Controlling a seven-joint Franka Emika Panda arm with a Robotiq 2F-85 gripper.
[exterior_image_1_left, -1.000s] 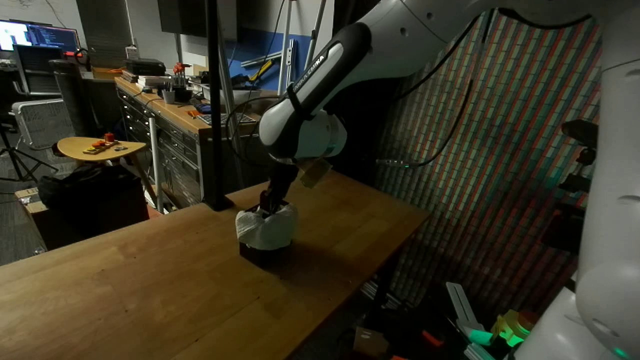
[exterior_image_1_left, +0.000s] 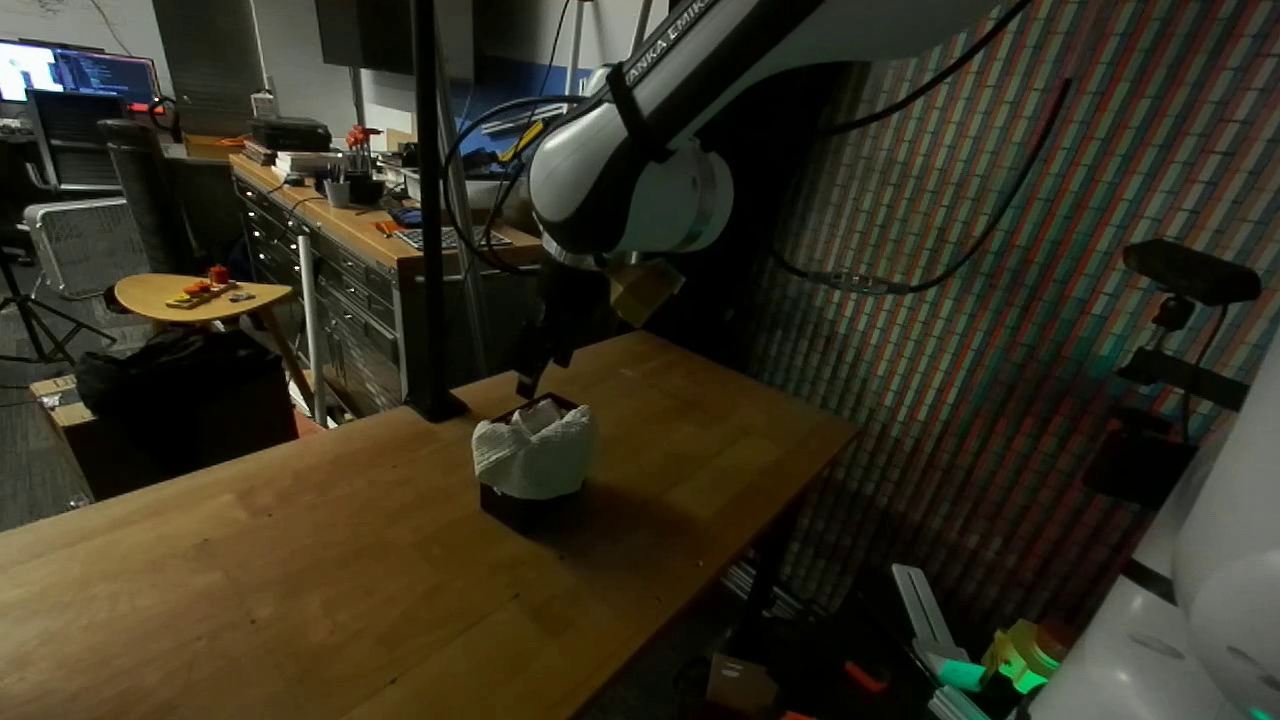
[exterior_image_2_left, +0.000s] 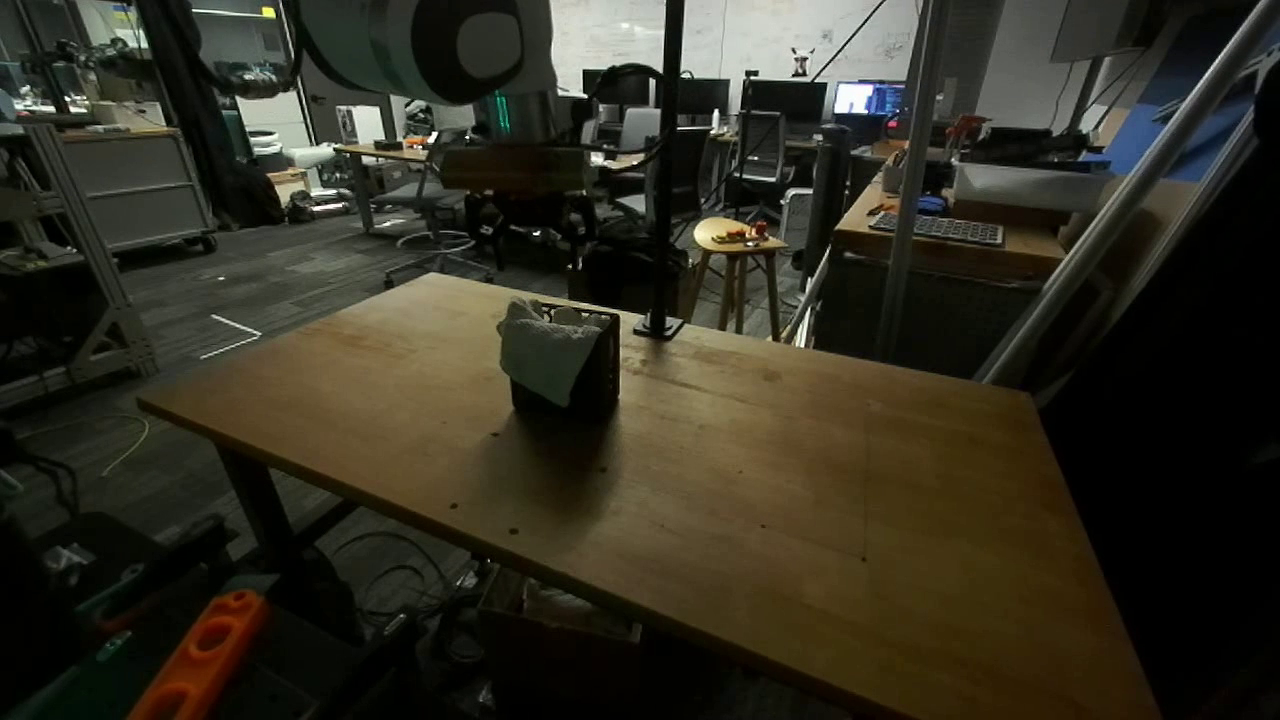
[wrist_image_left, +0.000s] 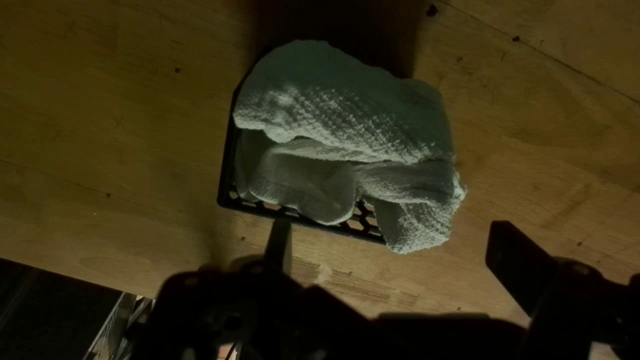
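A black lattice-walled basket (exterior_image_1_left: 518, 509) stands on the wooden table, holding a crumpled white cloth (exterior_image_1_left: 540, 458). In exterior view 2 the cloth (exterior_image_2_left: 552, 358) drapes over one wall of the basket (exterior_image_2_left: 608, 366). From the wrist view, the cloth (wrist_image_left: 342, 114) covers most of the opening, with folds inside and a corner over the rim; the basket's black rim (wrist_image_left: 225, 168) shows at the left and below. My gripper is open, its fingers wide apart and nothing between them. In exterior view 1 the gripper (exterior_image_1_left: 546, 370) hangs just above the basket, clear of the cloth.
The wooden table (exterior_image_1_left: 300, 552) is otherwise bare, with wide free room on most sides of the basket. A black upright post (exterior_image_2_left: 663, 240) rises at the table's edge close to the basket. Beyond it are a small stool (exterior_image_2_left: 738, 236) and a cluttered workbench (exterior_image_1_left: 348, 216).
My gripper has risen from down at the cloth in the basket to above it. Basket and cloth remain in the same place.
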